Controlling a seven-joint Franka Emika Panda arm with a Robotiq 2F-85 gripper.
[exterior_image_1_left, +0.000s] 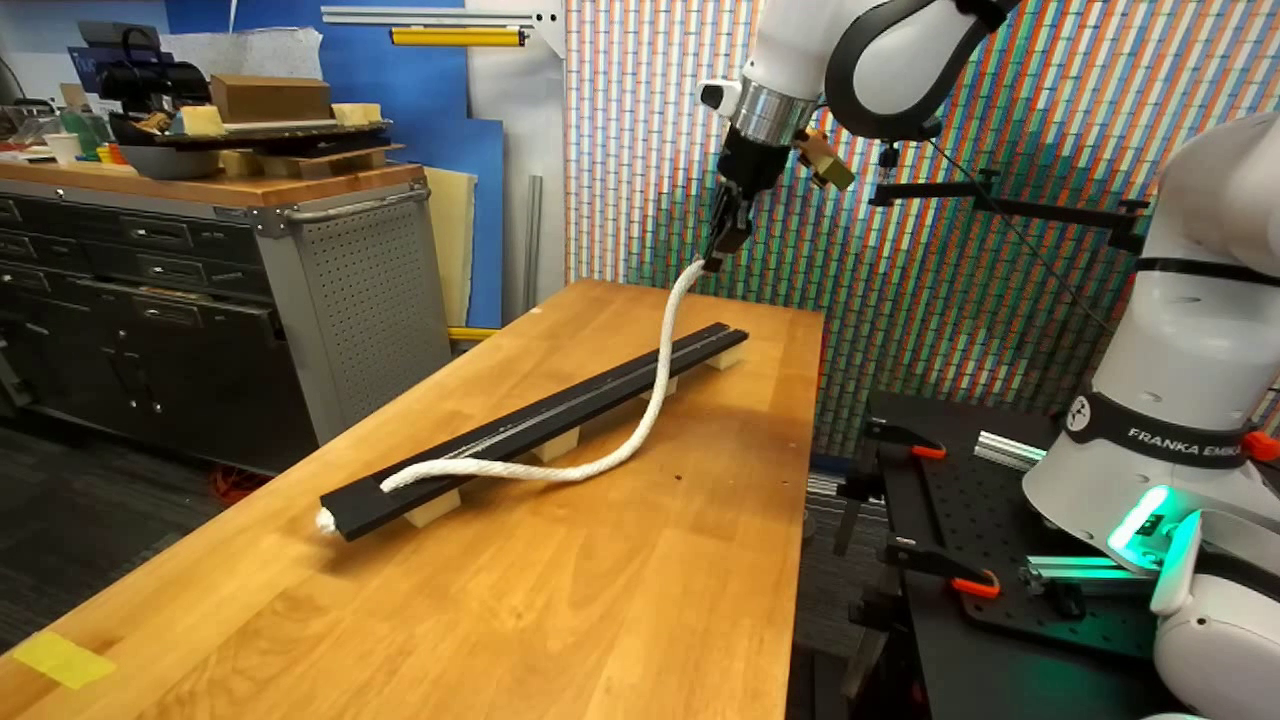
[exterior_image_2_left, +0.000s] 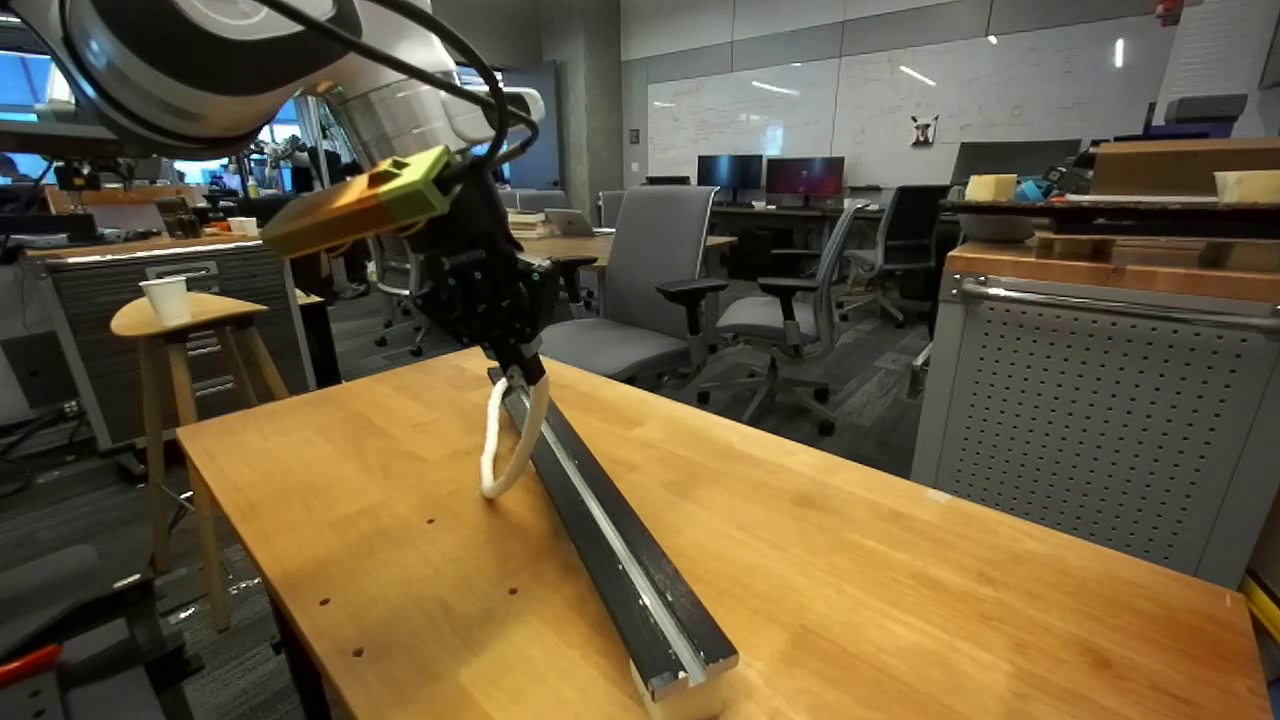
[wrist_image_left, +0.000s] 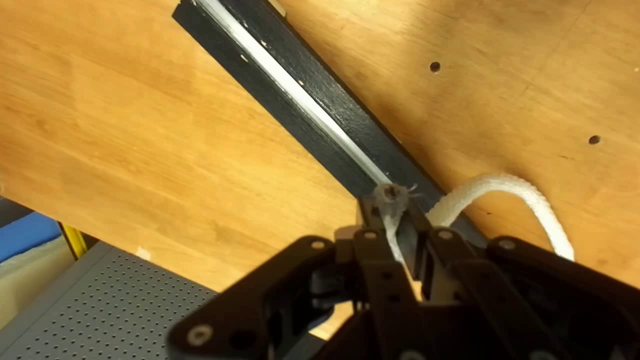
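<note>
A thick white rope (exterior_image_1_left: 648, 414) hangs from my gripper (exterior_image_1_left: 716, 254), which is shut on it near one frayed end. From there the rope curves down to the table and across the near end of a long black channel (exterior_image_1_left: 540, 420). Its other end pokes out at that near end. In exterior view 2 the gripper (exterior_image_2_left: 518, 370) appears above the channel (exterior_image_2_left: 600, 516), the rope (exterior_image_2_left: 494, 462) looping beneath. The wrist view shows the frayed rope tip (wrist_image_left: 391, 195) at my fingers, over the channel's pale groove (wrist_image_left: 300, 96).
Pale wooden blocks (exterior_image_1_left: 558, 445) prop the channel off the wooden table (exterior_image_1_left: 624, 600). Much of the tabletop on both sides is bare. A grey perforated cabinet (exterior_image_2_left: 1080, 408) stands beyond the table, and a stool with a cup (exterior_image_2_left: 168, 300) is off its other side.
</note>
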